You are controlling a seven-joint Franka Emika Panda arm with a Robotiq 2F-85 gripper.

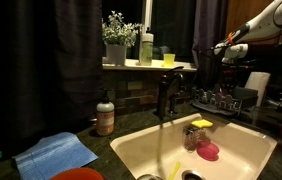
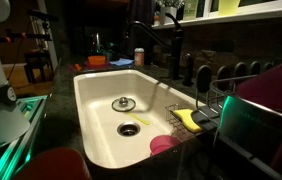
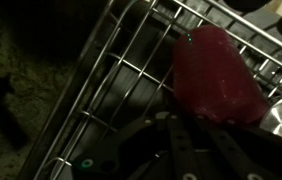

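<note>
A dark red, rounded item point(image 3: 213, 72), perhaps a cup, fills the upper right of the wrist view, over the wire dish rack point(image 3: 116, 62). My gripper, dark and poorly lit at the bottom of that view, is shut on the near end of this red item; the contact itself is mostly in shadow. Seen from exterior view 1, the gripper point(image 1: 224, 49) is at the upper right, above the dark dish rack point(image 1: 217, 101) behind the sink. Whether the item rests on the wires cannot be told.
Within the white sink point(image 2: 93, 110) lie a pot lid point(image 2: 124, 103), a yellow utensil point(image 2: 138, 118) and a pink bowl point(image 2: 163, 144). A yellow sponge point(image 2: 188, 120) sits at its edge. The tall faucet point(image 1: 168, 92) stands behind the sink. A blue cloth point(image 1: 55, 156) covers some counter.
</note>
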